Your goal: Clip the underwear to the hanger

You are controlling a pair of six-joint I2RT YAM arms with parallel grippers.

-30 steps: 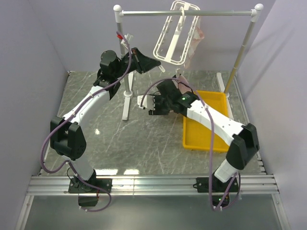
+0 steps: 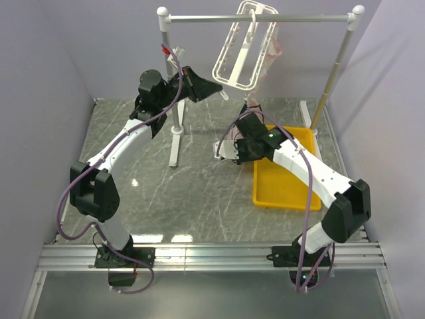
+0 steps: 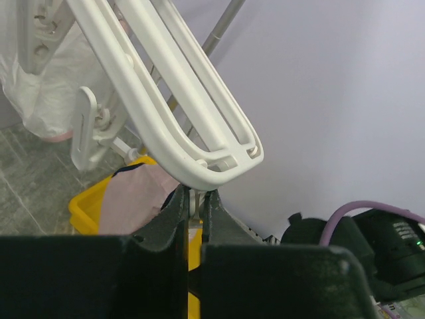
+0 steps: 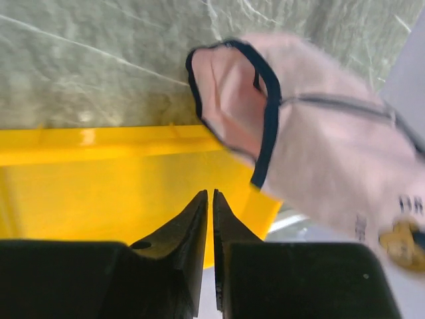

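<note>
The white clip hanger (image 2: pixel 243 52) hangs from the rack's bar. My left gripper is shut on the hanger's lower end. Pale cloth (image 3: pixel 46 93) hangs behind the hanger. The pink underwear with dark trim (image 4: pixel 319 146) appears blurred beside my right gripper in the right wrist view, and partly behind the arm in the top view. My right gripper is shut; what lies between its fingers is hard to make out.
The yellow bin (image 2: pixel 285 186) stands on the right of the grey floor, under my right arm. The rack's posts (image 2: pixel 332 66) stand either side. The middle and left floor are clear.
My right arm has shifted to the right, toward the bin, with the pink underwear close by it. My left arm and the hanger have not visibly moved.
</note>
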